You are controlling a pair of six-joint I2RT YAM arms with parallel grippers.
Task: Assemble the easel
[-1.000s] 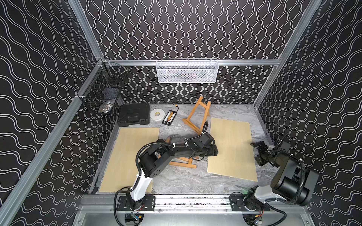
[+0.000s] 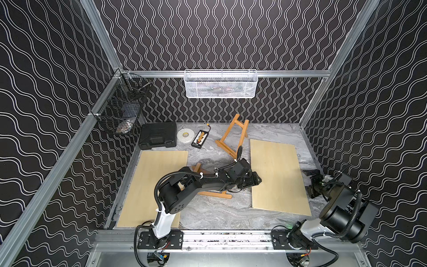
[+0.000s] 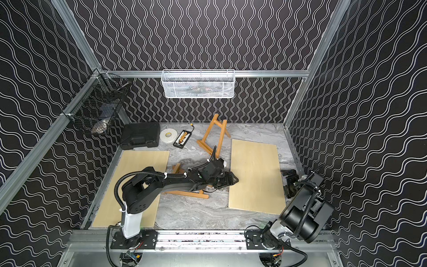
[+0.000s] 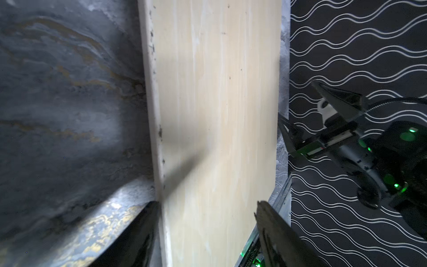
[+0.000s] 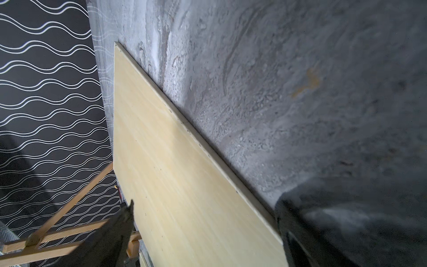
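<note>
A plywood board lies flat on the right half of the table. My left gripper is open low at its left edge, nothing held, fingertips either side of that edge. My right gripper is open beside the board's right edge, nothing held. A wooden easel frame stands at the back middle. More wooden parts lie under my left arm, partly hidden. A second board lies at the left.
A black case, a tape roll and a tray of small fittings stand at the back left. A white wire basket hangs on the back wall. Bare table shows along the front middle.
The right board has shifted rightward and turned slightly over the last second. My left gripper has moved a little right with it; my right gripper has moved slightly right too.
</note>
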